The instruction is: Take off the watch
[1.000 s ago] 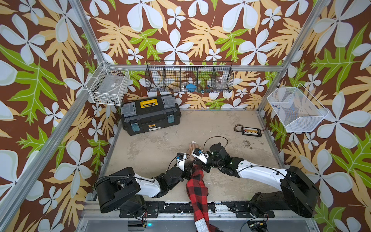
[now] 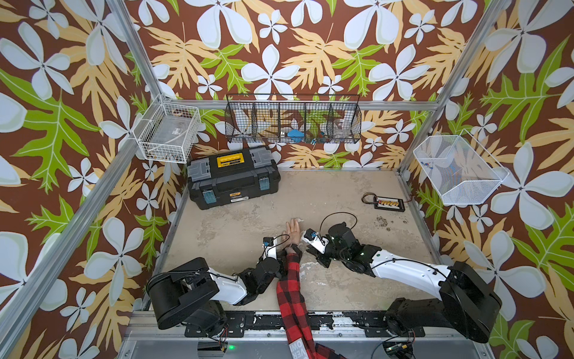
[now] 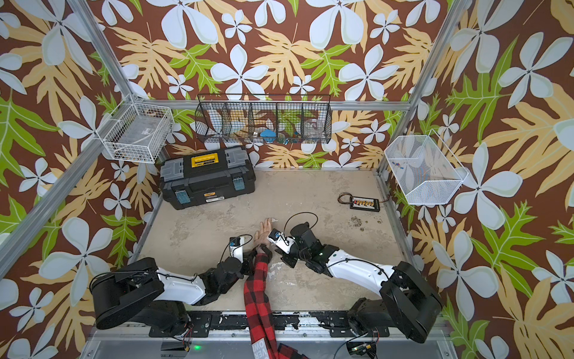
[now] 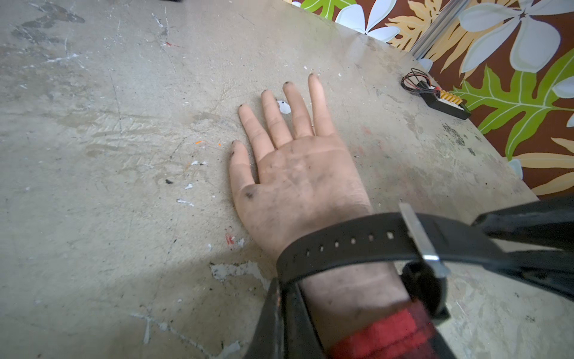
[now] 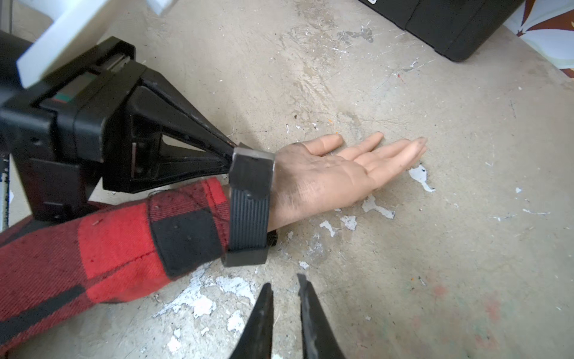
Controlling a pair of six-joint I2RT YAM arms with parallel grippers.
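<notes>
In the left wrist view, a hand (image 4: 305,173) lies palm up on the table, its red-and-black sleeve (image 4: 388,335) at the wrist. The watch's black strap (image 4: 346,248) arches over the wrist, with a metal buckle (image 4: 424,239); the dark watch body (image 4: 425,281) is partly hidden beneath. My left gripper is shut, its tips at the strap's near bend; whether they pinch it is unclear. Viewed from the right wrist, my right gripper is nearly closed, a narrow gap showing floor. The strap stands just beyond; its tail overlaps these fingers in the left wrist view.
A black toolbox (image 2: 233,182) stands at the back left of the table. At the right edge lies a small black box with a cable (image 2: 388,204). Baskets (image 2: 293,122) hang along the walls. Bare table surrounds the hand.
The forearm and hand have shifted left, as has my left gripper slightly. My right gripper has moved a little to the right, leaving more of the hand uncovered in the top left view.
</notes>
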